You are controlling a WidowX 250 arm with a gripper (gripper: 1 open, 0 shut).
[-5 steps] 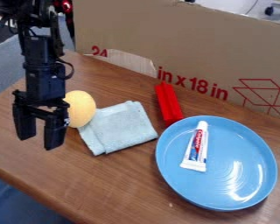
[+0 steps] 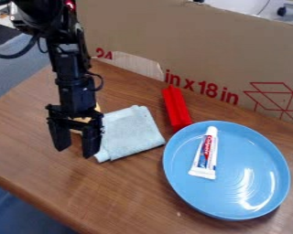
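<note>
My black gripper (image 2: 76,139) hangs low over the left part of the wooden table, its two fingers apart, beside a folded pale blue cloth (image 2: 129,134). A yellow round object (image 2: 98,114) is mostly hidden behind it. A white toothpaste tube (image 2: 205,154) lies on a blue plate (image 2: 258,192) at the right. Whether anything sits between the fingers is unclear.
A red object (image 2: 176,107) lies behind the cloth near a large cardboard box (image 2: 198,46) along the back. The front left of the table (image 2: 100,192) is clear; its edge drops off at lower left.
My gripper has moved to the right toward the cloth, and now covers much of the yellow object.
</note>
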